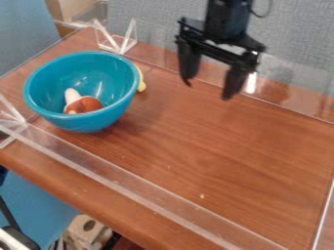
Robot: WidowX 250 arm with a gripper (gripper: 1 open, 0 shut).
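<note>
My gripper [209, 73] hangs over the back middle of the wooden table, its two black fingers spread apart with nothing seen between them; it is somewhat blurred. On the left stands a teal bowl [115, 81] holding a red-orange round object [85, 105] and a white object [72, 96]. A small yellow object [140, 83] lies just right of the bowl, partly behind it.
Clear plastic edging with white brackets [115, 41] runs along the table [216, 166]. The middle and right of the table are bare. A blue surface lies below at the lower left.
</note>
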